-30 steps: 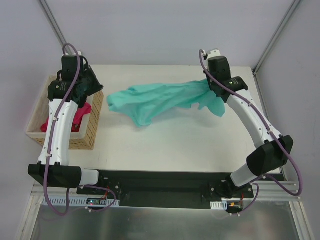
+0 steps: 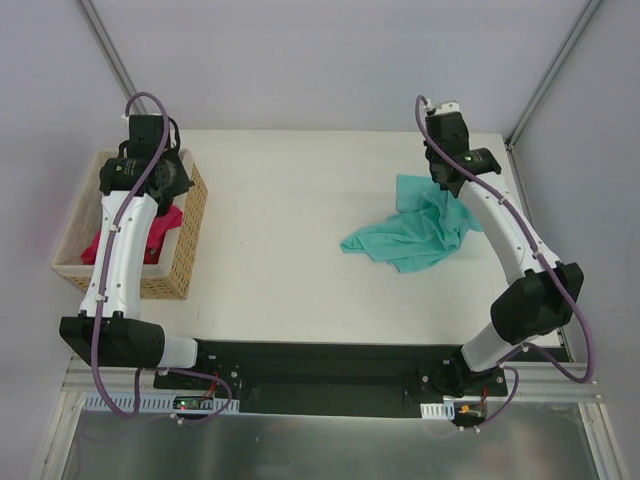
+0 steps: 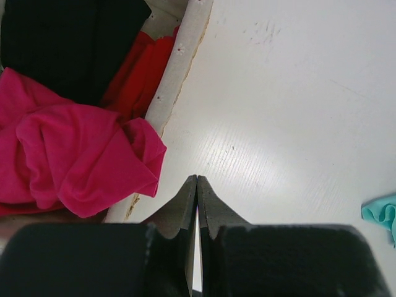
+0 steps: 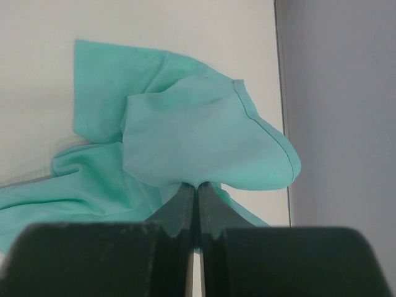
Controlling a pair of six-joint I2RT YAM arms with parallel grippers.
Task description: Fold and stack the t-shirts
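Note:
A crumpled teal t-shirt (image 2: 411, 237) lies on the right part of the table, spread below and to the left of my right arm. In the right wrist view my right gripper is shut on a pinched fold of this teal cloth (image 4: 204, 133), which puffs up and drapes around the fingertips. My left gripper is shut over the white table just right of the basket, with nothing between its fingers. The shirt's far edge reaches only the right margin of the left wrist view.
A wicker basket (image 2: 188, 240) stands at the left end of the table. Inside are a pink garment (image 3: 80, 154), a red one (image 3: 139, 71) and a black one (image 3: 68, 43). The table's middle and front left are bare.
A second ago the teal shirt stretched leftward across the table from my right gripper; now it lies bunched on the right. My right gripper moved slightly right. The left arm moved left and down.

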